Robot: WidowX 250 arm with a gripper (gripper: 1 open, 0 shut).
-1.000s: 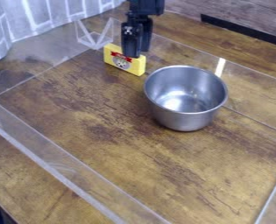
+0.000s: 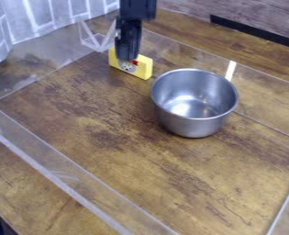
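A dark gripper [image 2: 127, 51] hangs at the top middle, just above a small yellow box [image 2: 141, 68] with a red and white label, which lies on the wooden table near the back left. Whether the fingers touch the box or are open cannot be made out. To the right of the box stands a steel pot [image 2: 194, 101], empty as far as it shows.
The wooden table [image 2: 122, 174] is clear across the front and middle. Clear plastic edges run along the left and back, with white cloth at the upper left and a dark wall at the upper right.
The gripper has moved a little left from over the box's right part. The box and pot look unmoved.
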